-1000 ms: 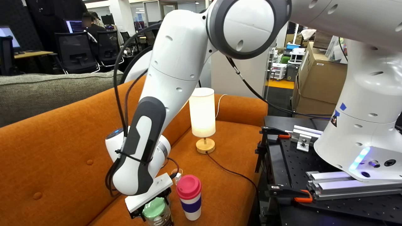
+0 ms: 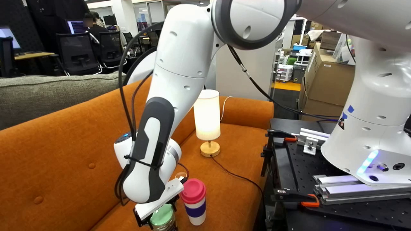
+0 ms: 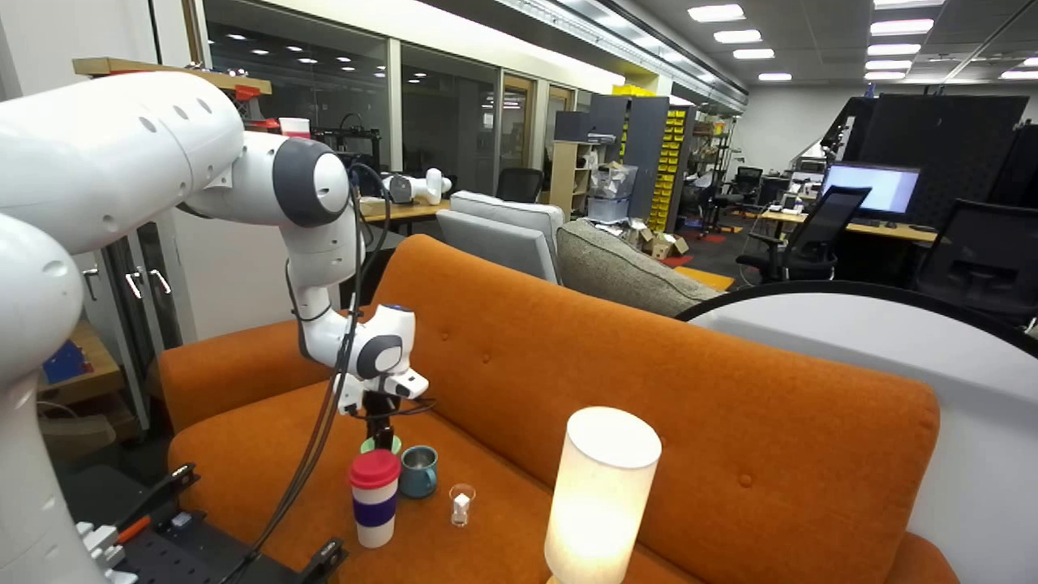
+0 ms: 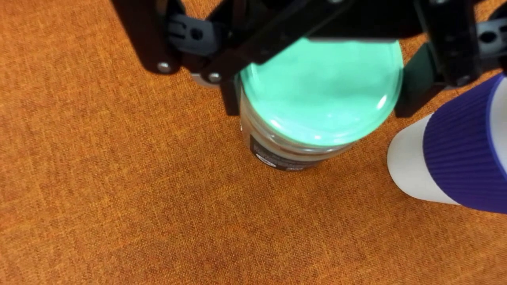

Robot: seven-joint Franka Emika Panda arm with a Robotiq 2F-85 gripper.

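Observation:
A glass jar with a mint-green lid (image 4: pixel 328 90) and a dark label (image 4: pixel 280 161) shows in the wrist view. My gripper is over it, with one dark finger pad (image 4: pixel 231 97) at the left of the lid and the other at its right. Both pads look close against the jar, but whether they press on it cannot be told. In exterior view 1 the green lid (image 2: pixel 162 215) sits low under the wrist, the jar's base cut off by the frame. From exterior view 2, the jar is mostly behind a tumbler.
Close beside the jar stands the white tumbler (image 2: pixel 197 215) with a red lid and purple band. A blue mug (image 3: pixel 418 472) and a small clear glass (image 3: pixel 461 506) are nearby on the orange sofa (image 3: pixel 506 530). A lit lamp (image 2: pixel 207 115) stands farther along.
The arm's wrist has shifted slightly right and down in exterior view 1. The green lid now appears a little farther right and lower. Tumbler and lamp have stayed put.

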